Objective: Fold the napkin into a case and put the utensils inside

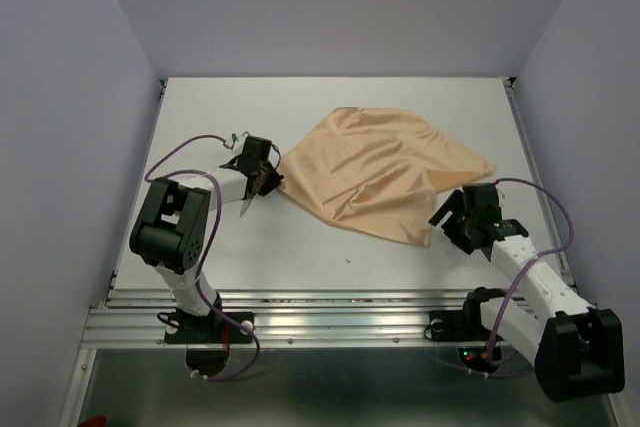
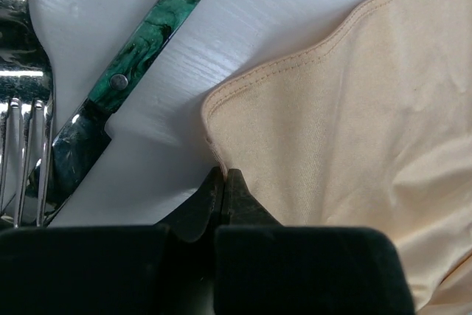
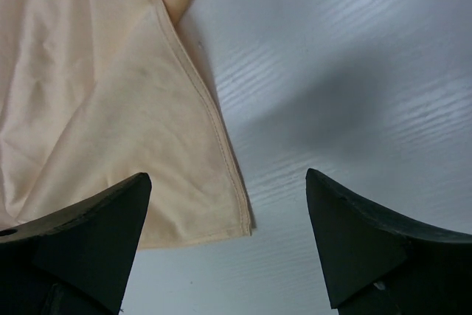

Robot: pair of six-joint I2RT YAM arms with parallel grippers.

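Observation:
A peach napkin [image 1: 370,167] lies spread and wrinkled across the middle of the white table. My left gripper is shut on its left corner, with the cloth edge pinched at the fingertips. At the right, my right gripper [image 1: 437,218] stands open beside the napkin's lower right corner; in the right wrist view that napkin corner [image 3: 221,212] lies between the spread fingers, not gripped. A fork [image 2: 26,71] and a knife with a green marbled handle [image 2: 147,38] lie left of the napkin, largely hidden under my left arm from above.
Bare white table [image 1: 270,257] stretches in front of the napkin and behind it. A metal rail [image 1: 340,297] runs along the table's front edge. A small dark speck [image 1: 348,261] lies in front of the napkin.

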